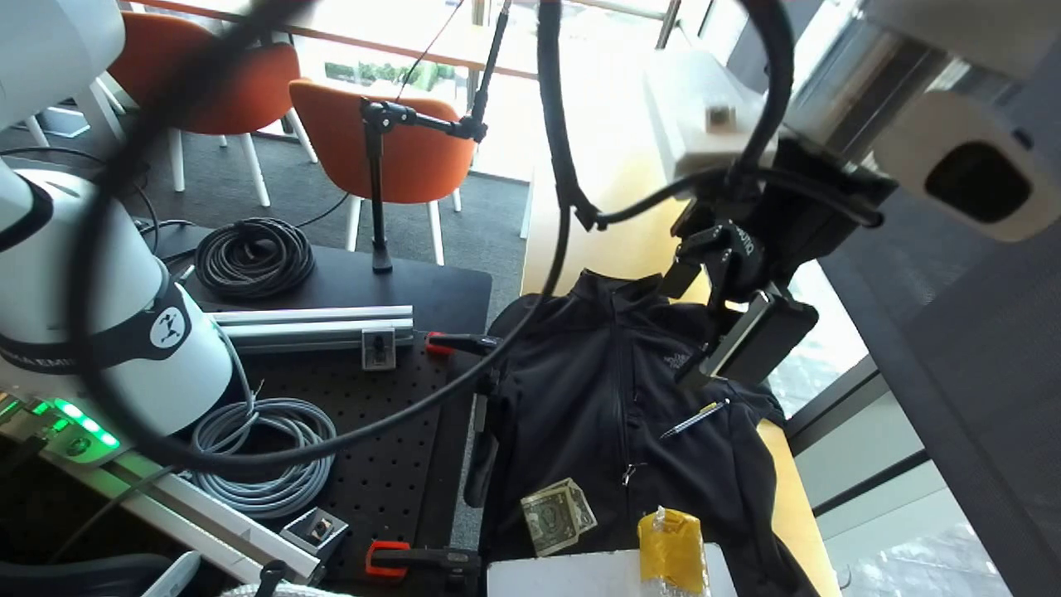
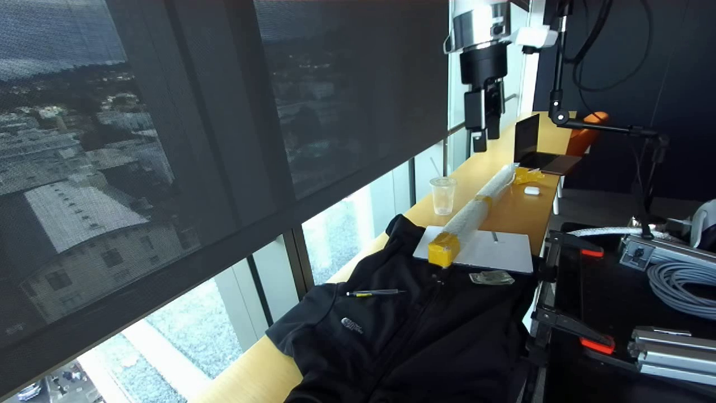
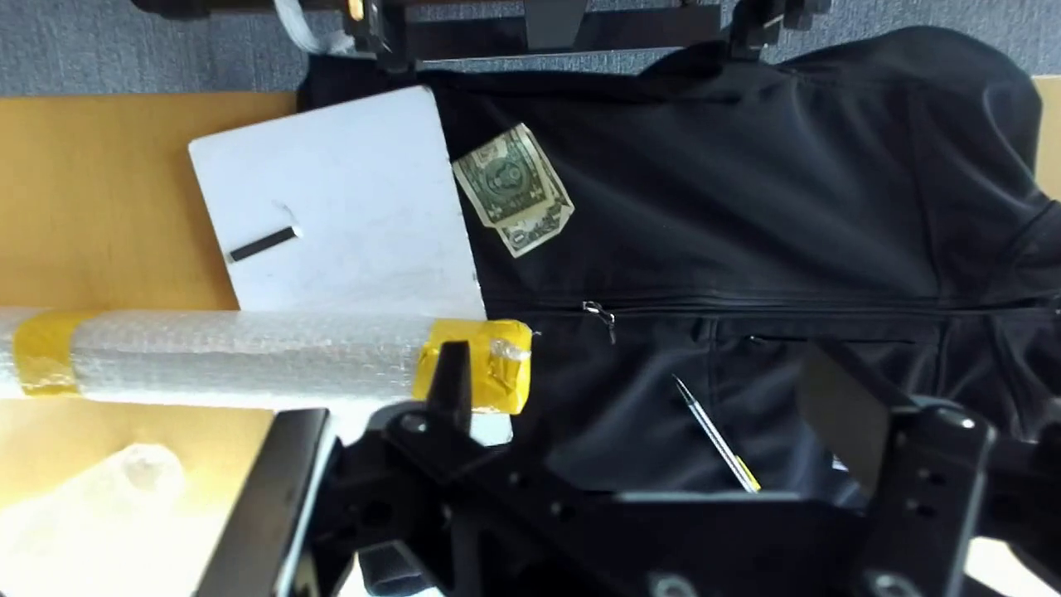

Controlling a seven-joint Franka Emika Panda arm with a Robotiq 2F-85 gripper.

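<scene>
A black zip jacket (image 1: pixel 567 398) lies spread on the wooden table. On it rest a pen (image 3: pixel 716 432) and a folded dollar bill (image 3: pixel 512 189), apart from each other. Beside the jacket's hem, partly over it, is a white board (image 3: pixel 343 189) bearing a small black strip (image 3: pixel 263 244). A bubble-wrapped roll (image 3: pixel 249 356) with yellow tape at its end crosses the board. High above the table my gripper (image 2: pixel 486 137) hangs open, touching none of these. In the wrist view its dark fingers (image 3: pixel 860 418) stand wide apart, with pen and jacket visible below between them.
A clear plastic cup (image 2: pixel 443 196) stands beside the roll, near the window. Farther along the table are an open laptop (image 2: pixel 540 151) and a small white case (image 2: pixel 531 191). Clamps (image 2: pixel 580 332) and a camera stand (image 1: pixel 378 189) line the neighbouring black bench.
</scene>
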